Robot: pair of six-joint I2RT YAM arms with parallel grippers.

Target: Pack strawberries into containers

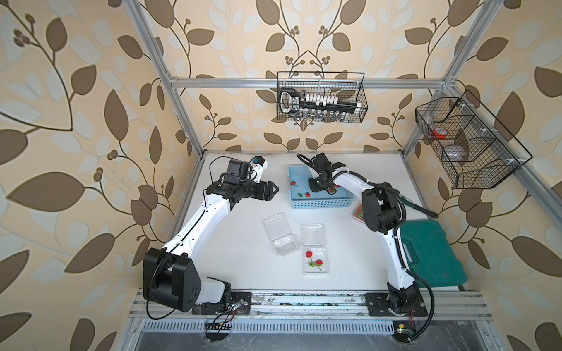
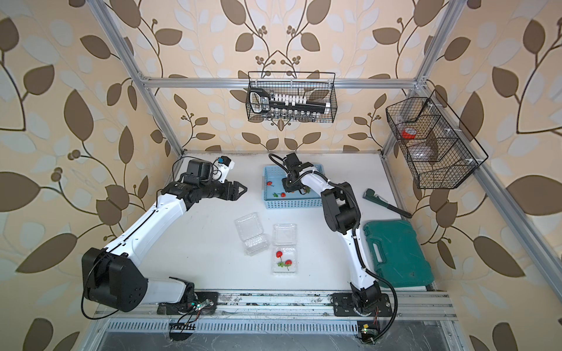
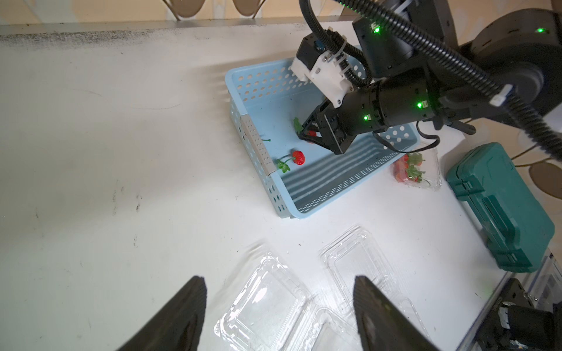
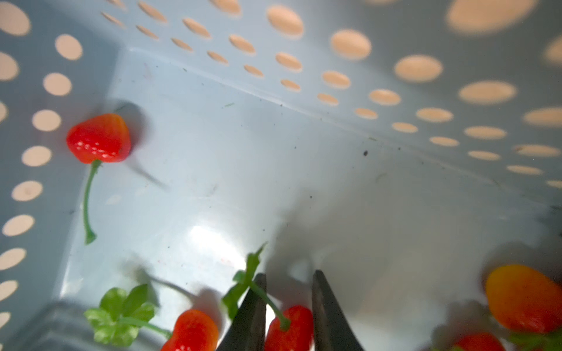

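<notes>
Inside the blue basket [image 1: 322,203], my right gripper points down with its fingers on either side of a red strawberry [image 4: 295,330]. Its green leaf overlaps one finger; how firmly the fingers press on the fruit is unclear. More strawberries lie around it, one by the basket's corner [image 4: 99,139] and an orange-red one [image 4: 521,298] at the right. My left gripper hangs empty left of the basket, fingers wide apart. An open clear container [image 1: 315,270] holds two strawberries. Another open container [image 1: 282,234] beside it looks empty.
Right of the basket sits a clear pack of strawberries [image 3: 416,168]. A green case [image 1: 433,254] and a dark green-handled tool [image 2: 386,202] lie at the table's right side. The left part of the table is bare.
</notes>
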